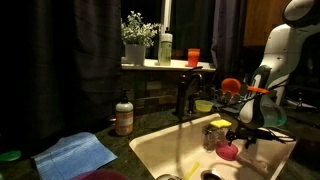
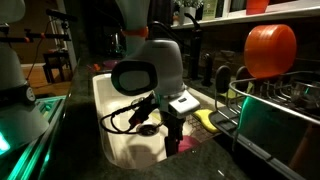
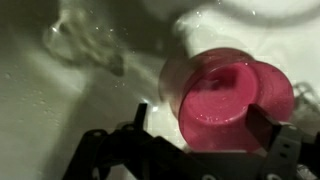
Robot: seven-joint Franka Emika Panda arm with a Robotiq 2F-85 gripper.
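A pinkish-red cup (image 3: 222, 92) lies in the sink, filling much of the right half of the wrist view. The same cup (image 1: 228, 153) shows near the right end of the basin in exterior view 1. Just above it is my gripper, open, its fingers spread on either side of the near part of the cup. Nothing is gripped between them. In exterior view 2 the arm hides most of the cup.
The white sink (image 1: 163, 152) also holds a clear glass and a yellow item. A faucet (image 1: 186, 97) rises behind it. A dish rack (image 2: 290, 95) with an orange cup (image 2: 271, 51) stands beside the sink. A blue cloth (image 1: 75, 155) lies on the left counter.
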